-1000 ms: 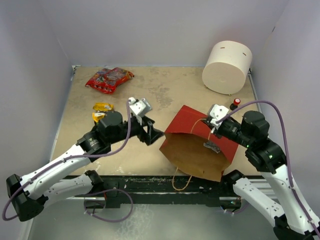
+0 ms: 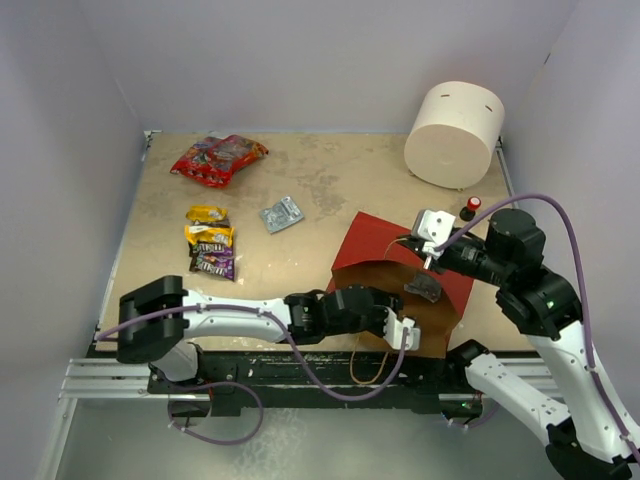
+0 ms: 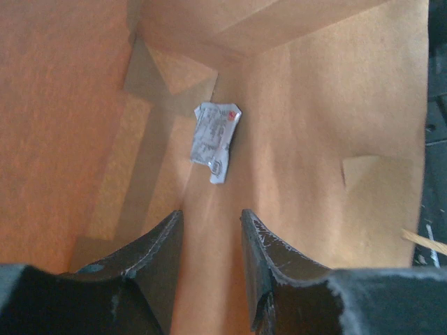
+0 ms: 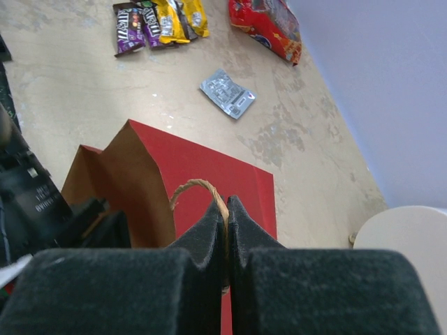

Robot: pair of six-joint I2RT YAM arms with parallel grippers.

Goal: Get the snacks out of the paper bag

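The red paper bag (image 2: 370, 238) lies on its side, its brown mouth facing the table's front edge. Inside it rests a small silver snack packet (image 3: 215, 136), ahead of my left gripper, whose fingers stand apart with nothing between them. From above, that gripper is at the bag's mouth, largely covered by its own arm; the silver snack packet shows in the mouth. My right gripper is shut on the bag's twisted handle (image 4: 202, 183) at the bag's upper side. Another silver packet (image 2: 282, 214) lies on the table.
Yellow packets (image 2: 208, 235) and purple packets (image 2: 212, 262) lie at the left, with a large red snack bag (image 2: 219, 159) behind them. A white cylinder (image 2: 455, 135) and a red-capped bottle (image 2: 470, 208) are at the right. The table's middle has a silver packet on it.
My left arm has swung from the table's middle to the bag's mouth. The right arm has barely moved; the bag has shifted slightly.
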